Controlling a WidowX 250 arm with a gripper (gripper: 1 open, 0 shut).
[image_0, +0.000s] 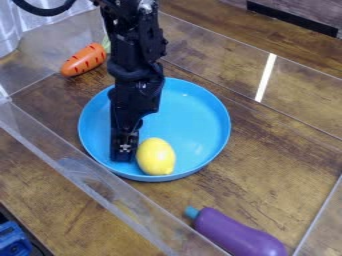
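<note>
My black gripper (124, 145) reaches down from the top into a blue plate (198, 120), its fingers low over the left part of the plate. A yellow lemon-like object (156, 156) lies on the plate just right of the fingertips. Whether the gripper is open or shut is hard to tell, as the dark fingers overlap.
An orange carrot (83, 59) lies at the back left. A purple eggplant (238, 234) lies at the front right. Clear panels edge the wooden table. The table's right side (278, 130) is mostly free.
</note>
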